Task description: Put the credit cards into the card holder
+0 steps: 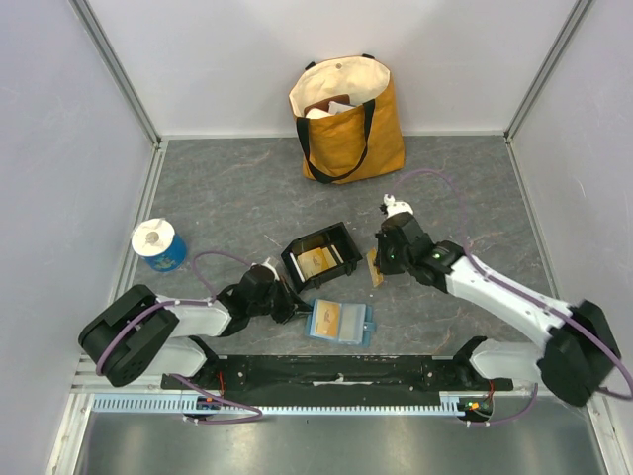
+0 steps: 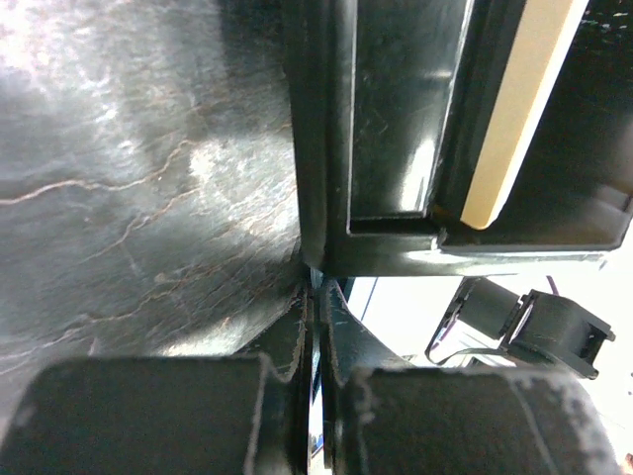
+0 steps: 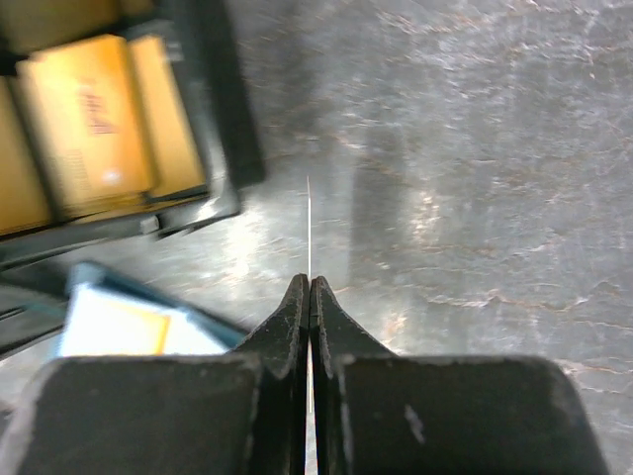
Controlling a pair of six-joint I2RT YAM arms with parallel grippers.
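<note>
The blue card holder (image 1: pixel 354 323) lies spread on the table in front of the black tray, with a gold card (image 1: pixel 327 319) in its left pocket and a clear pocket on the right. At its left edge, my left gripper (image 1: pixel 304 308) is shut on the holder; in the left wrist view the fingertips (image 2: pixel 328 297) close on a bluish sliver. Right of the tray, my right gripper (image 1: pixel 378 254) is shut on another gold card (image 1: pixel 375 268), held above the table. That card (image 3: pixel 310 223) appears edge-on as a thin line in the right wrist view.
The tilted black tray (image 1: pixel 344 241) holds several cards (image 1: pixel 316 261) and stands close behind the holder. A yellow bag (image 1: pixel 381 148) is at the back wall, and a blue wipes tub (image 1: pixel 166 255) at the left. Open table lies right of the tray.
</note>
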